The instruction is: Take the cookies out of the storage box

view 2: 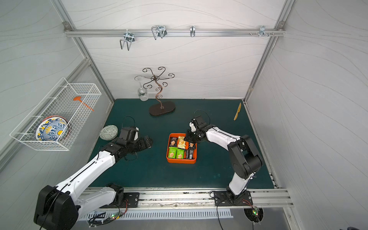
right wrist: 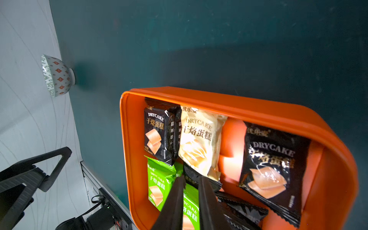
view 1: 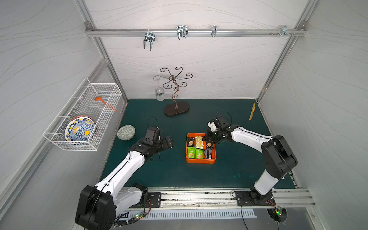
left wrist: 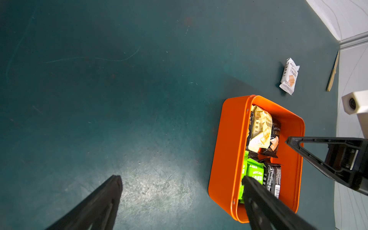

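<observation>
The orange storage box (view 1: 200, 161) stands mid-table with cookie packets inside. A cream packet (right wrist: 201, 138) leans by the back wall between a black packet (right wrist: 157, 134) and another black packet (right wrist: 274, 172). Green packets (left wrist: 255, 170) and more black ones lie at the front. One white packet (left wrist: 290, 76) rests on the table behind the box. Over the box, my right gripper has its fingers close together; a green packet shows through the narrow gap, and no packet is visible at its tips. Left of the box, my left gripper is open and empty.
A metal stand (view 1: 176, 108) with a hanging glass is at the back. A bowl (view 1: 126, 132) sits at left, a yellow knife (view 1: 252, 111) at back right. A wire basket (view 1: 92, 132) hangs on the left wall. Front table area is clear.
</observation>
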